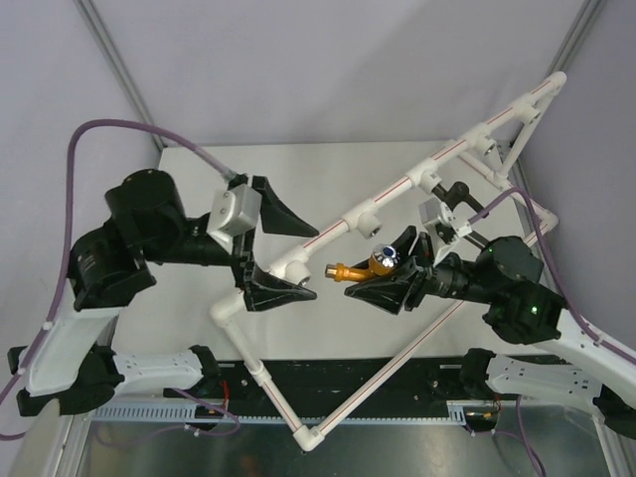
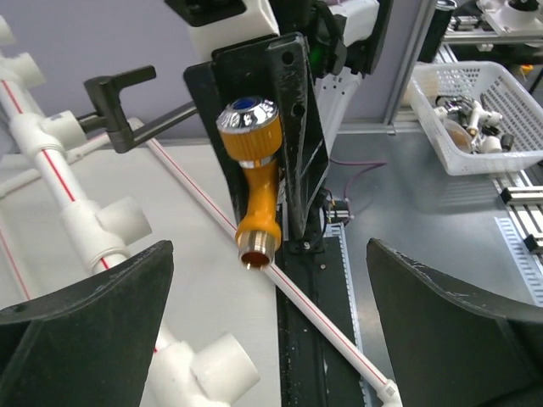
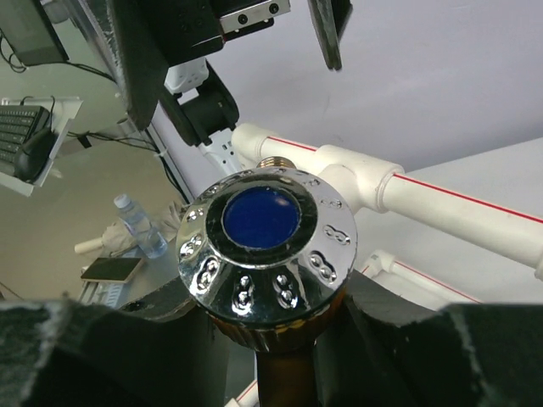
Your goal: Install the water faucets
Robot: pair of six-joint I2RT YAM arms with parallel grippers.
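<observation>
An orange faucet with a chrome, blue-capped knob (image 1: 383, 260) is held by my right gripper (image 1: 390, 282); in the right wrist view the knob (image 3: 261, 224) fills the centre. Its threaded spout end (image 2: 256, 248) points toward my left side. My left gripper (image 1: 296, 256) stands open over the white pipe frame, nothing between its fingers, just left of the faucet. The diagonal pipe (image 1: 397, 191) has side sockets; one socket (image 1: 367, 221) is above the faucet, and another (image 2: 223, 368) shows low in the left wrist view.
A black faucet (image 1: 456, 199) sits on the frame at the right. The white board (image 1: 199, 179) lies under the pipes. Beyond, a white basket of fittings (image 2: 475, 153) and a water bottle (image 3: 140, 225) are in view.
</observation>
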